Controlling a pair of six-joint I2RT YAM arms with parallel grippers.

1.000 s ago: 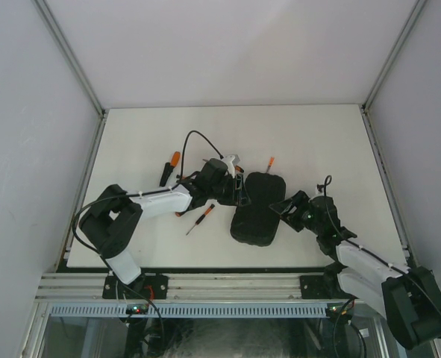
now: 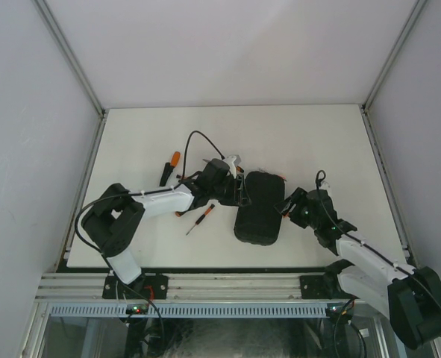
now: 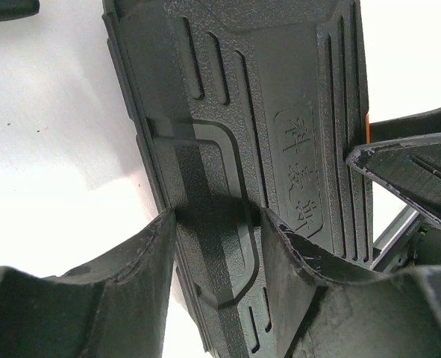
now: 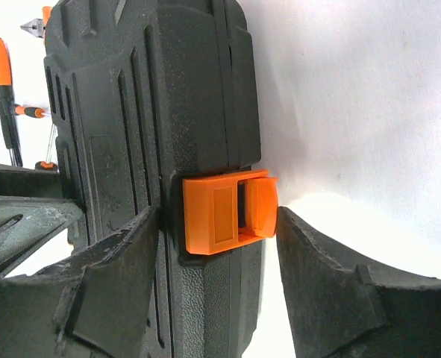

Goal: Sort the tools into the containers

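Observation:
A black hard case (image 2: 258, 212) with ribbed sides lies on the table between both grippers. Against its left part is my left gripper, part open, its fingertips apart over the case's surface. My right gripper stands part open at the right side, its fingers either side of an orange latch (image 4: 211, 212); whether both touch it, I cannot tell. Left of the case lie an orange and black screwdriver (image 2: 171, 168), a red and black screwdriver (image 2: 201, 218) and pliers (image 4: 35, 27), partly cut off by the right wrist view's edge.
Bare white table (image 2: 317, 134) stretches behind and to the right of the case. The left arm (image 2: 160, 203) crosses above the left-hand tools and hides some of them. Aluminium rails (image 2: 205, 280) run along the front edge.
My right gripper has shifted slightly, and the case has moved a little to the right. An orange piece standing up at the case's far edge now lies low at its far right corner.

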